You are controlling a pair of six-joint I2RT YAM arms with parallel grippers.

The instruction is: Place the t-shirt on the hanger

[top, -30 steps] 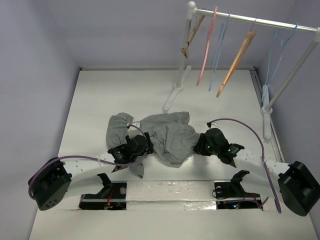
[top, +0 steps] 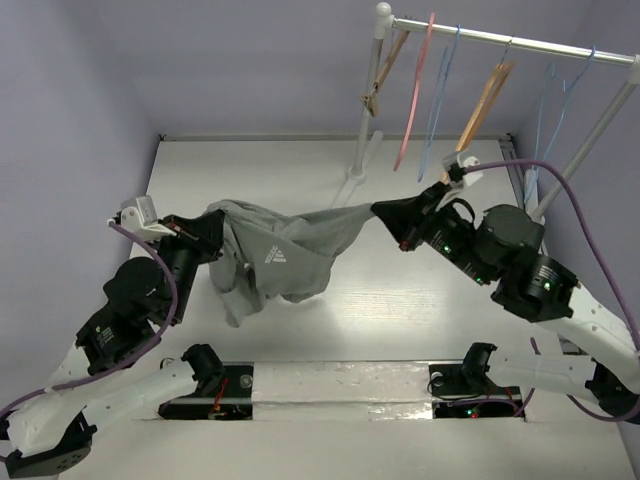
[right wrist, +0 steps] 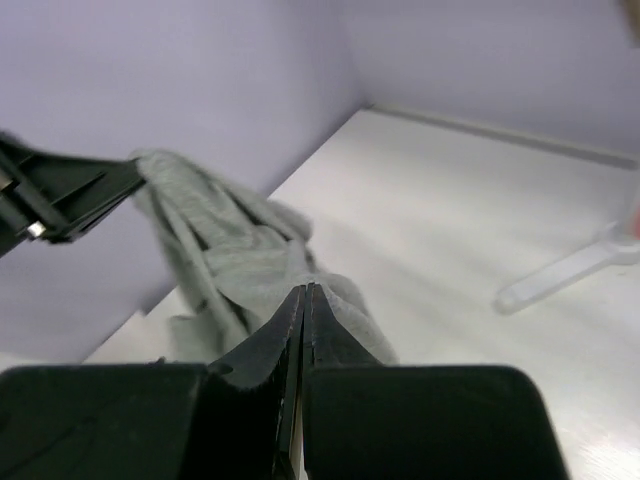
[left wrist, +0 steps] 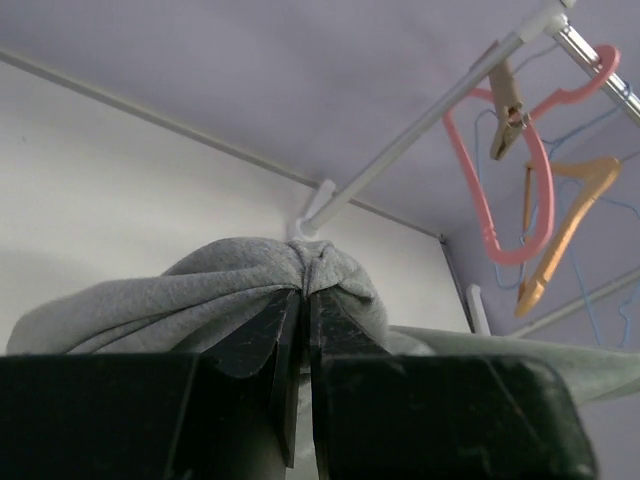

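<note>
A grey t-shirt [top: 285, 250] with a white logo is held up between my two grippers, stretched across the middle of the top view. My left gripper [top: 215, 235] is shut on its bunched left end, the cloth [left wrist: 230, 270] gathered at the fingertips in the left wrist view. My right gripper [top: 380, 210] is shut on the narrow, taut right end. In the right wrist view the shirt [right wrist: 230, 240] hangs from the left gripper toward the right fingertips.
A white rack [top: 520, 43] at the back right carries a pink hanger [left wrist: 480, 200], wooden hangers [top: 485, 100] and several blue hangers [top: 435, 110]. The white table [top: 220, 170] below is largely bare.
Both arms have risen and moved apart, left to the left and right to the upper right, lifting the shirt from the table and stretching it between them.
</note>
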